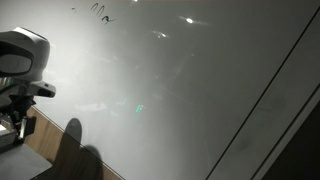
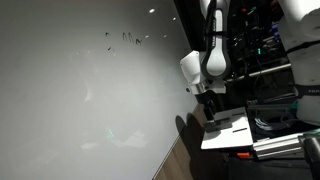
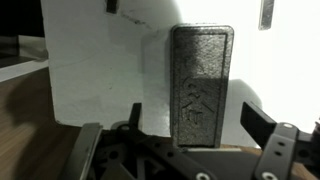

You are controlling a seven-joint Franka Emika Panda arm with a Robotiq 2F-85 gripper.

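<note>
A dark, rectangular, eraser-like block with a textured face lies on a white surface in the wrist view. My gripper is open, its two fingers apart on either side of the block's lower half, with a gap on each side. In the second exterior view, the gripper points down over the white surface. At the left edge of the first exterior view, the gripper is small and dark, and the block cannot be made out.
A large whiteboard fills much of the exterior views, with black scribbles near its top and a small green mark lower down. Cables and dark clutter lie right of the white surface. Wood shows beside it.
</note>
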